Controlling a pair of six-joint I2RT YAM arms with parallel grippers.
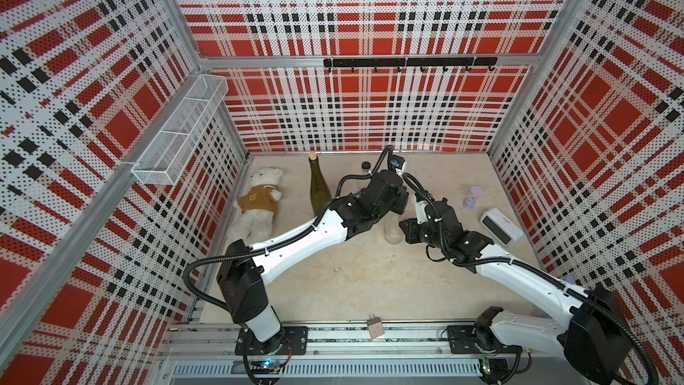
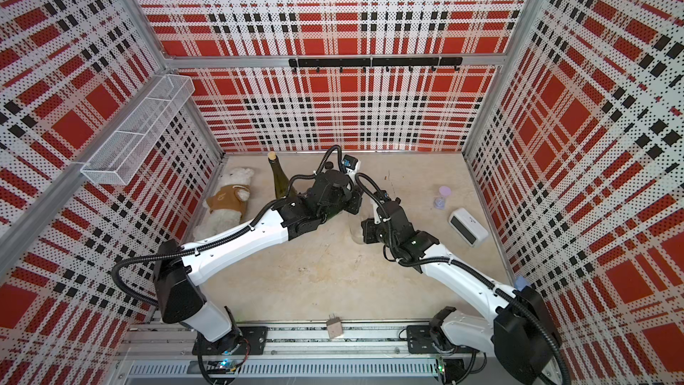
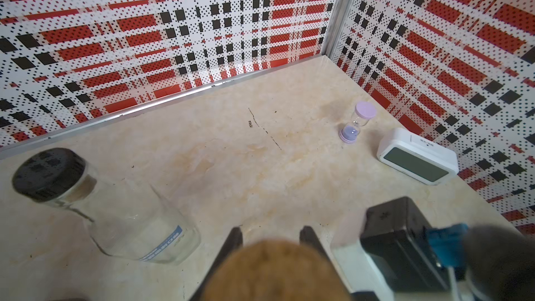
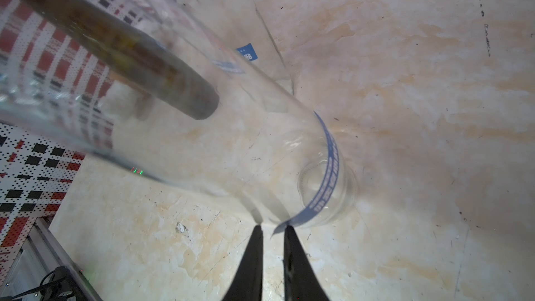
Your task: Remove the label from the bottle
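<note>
A clear bottle [image 1: 392,232] hangs or stands below my left gripper [image 1: 397,203], which is shut on its top; a cork [image 3: 273,276] fills the bottom of the left wrist view. In the right wrist view a blue label strip [image 4: 326,181] curves round the bottle's lower part, a pointed end lifted at the bottom. My right gripper has its fingertips at that end, slightly apart; whether they touch it is unclear.
A dark green bottle [image 1: 317,185] and teddy bear [image 1: 258,203] are on the left. A black-capped glass bottle [image 3: 133,217] stands behind. A purple hourglass [image 1: 469,198] and white clock [image 1: 501,226] are at right. The front table is clear.
</note>
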